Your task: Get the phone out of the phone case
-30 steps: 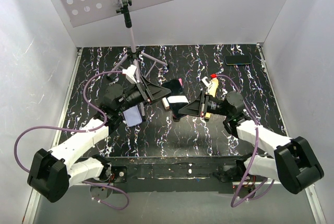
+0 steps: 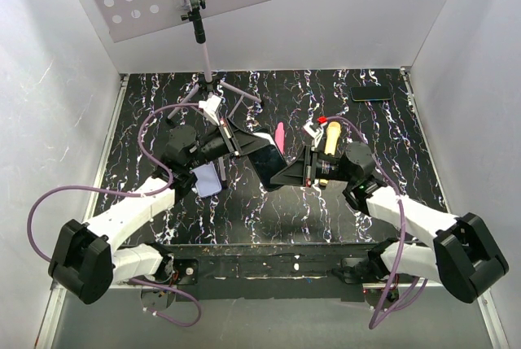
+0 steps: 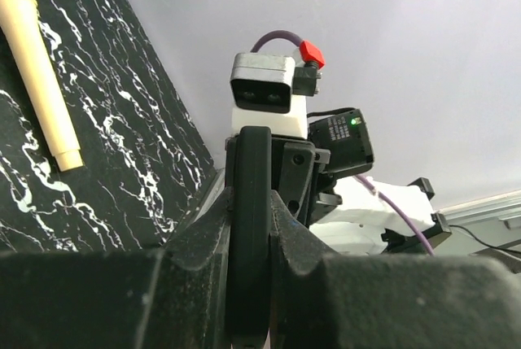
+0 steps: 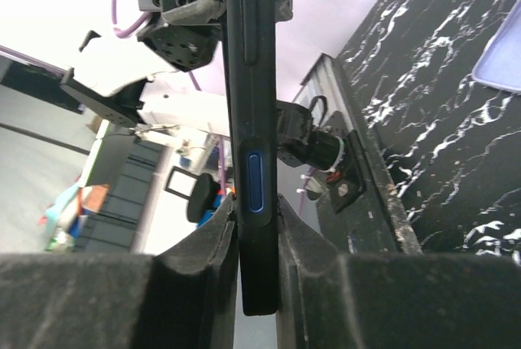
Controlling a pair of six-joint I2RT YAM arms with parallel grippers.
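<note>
The phone (image 2: 267, 165), dark face up with a pale glare at its upper end, is held tilted above the table between my two arms. My left gripper (image 2: 259, 141) is shut on its upper end; in the left wrist view a black edge of the phone (image 3: 251, 202) stands between the fingers. My right gripper (image 2: 283, 175) is at the lower end. In the right wrist view the black case (image 4: 249, 97) shows edge-on with a cutout around a blue side button (image 4: 255, 182). The right fingers (image 4: 213, 247) flank it closely; whether they grip it is unclear.
A dark flat phone-like slab (image 2: 370, 93) lies at the back right. Behind the arms are a yellow microphone-shaped thing (image 2: 333, 137) and a pink object (image 2: 280, 134). A pale blue phone (image 2: 207, 181) lies at left, near a stand (image 2: 205, 56). The table's front middle is clear.
Over the last second the phone has turned and shifted slightly left, and the glare on it has moved up. Both grippers have come nearer each other; the right one has also moved toward the front.
</note>
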